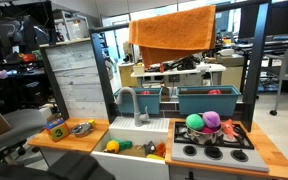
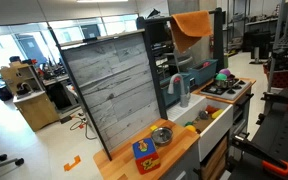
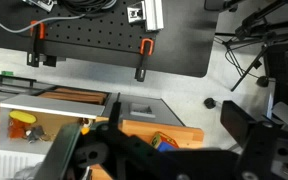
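My gripper is open in the wrist view, its dark fingers spread wide with nothing held between them. Past them, below, part of a blue, red and yellow box (image 3: 164,141) shows on the wooden counter. That box (image 2: 145,155) stands near the counter's end in exterior view 2, beside a metal bowl (image 2: 162,136). A white sink basin (image 1: 132,166) contains several toys (image 1: 121,145). On the stove (image 1: 216,148), a pot (image 1: 206,131) holds green and purple balls. I cannot make out the gripper in either exterior view.
An orange towel (image 1: 172,32) hangs from the black frame above the counter. Blue bins (image 1: 208,100) line the back, and a tall faucet (image 1: 134,101) rises at the sink. A black table with cables (image 3: 79,28) borders the floor gap.
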